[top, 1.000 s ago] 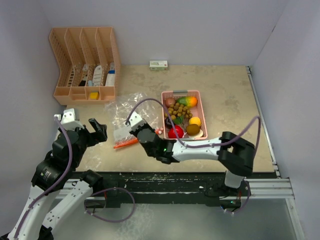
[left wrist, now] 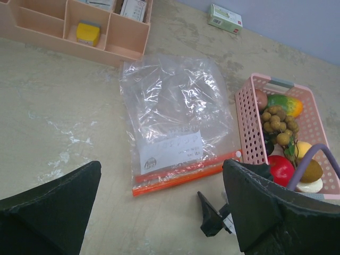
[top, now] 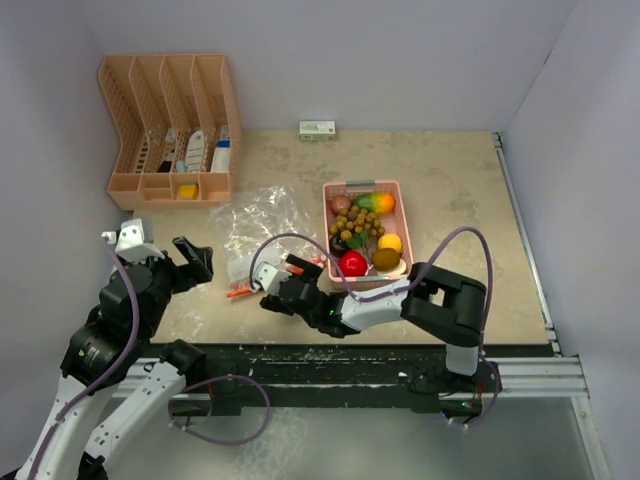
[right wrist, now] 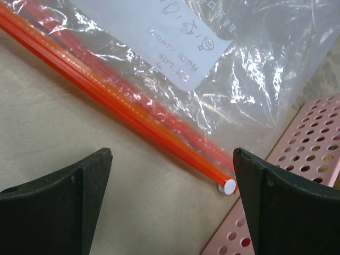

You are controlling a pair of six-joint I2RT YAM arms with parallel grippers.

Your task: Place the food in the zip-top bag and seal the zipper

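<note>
A clear zip bag (left wrist: 175, 101) with a white label (left wrist: 171, 151) lies flat on the table. Its orange zipper strip (right wrist: 133, 117) runs along the near edge, ending in a white knob (right wrist: 229, 186) in the right wrist view. Low by that strip, my right gripper is open, the knob end between its fingers but farther off, apparently not touched. My left gripper stands open and empty left of the bag. In the pink basket (left wrist: 251, 114) lie a red tomato-like piece (left wrist: 280, 169), grapes-like fruit (left wrist: 276, 118) and other food.
A peach divided rack (top: 165, 190) stands at the back left, holding a yellow block (top: 188, 191) and white items. A small green-white box (top: 317, 130) sits at the back. The table's right side is clear.
The right gripper has come down and toward the near edge, now beside the bag's orange strip. The left arm is nearly still; bag and basket look unchanged.
</note>
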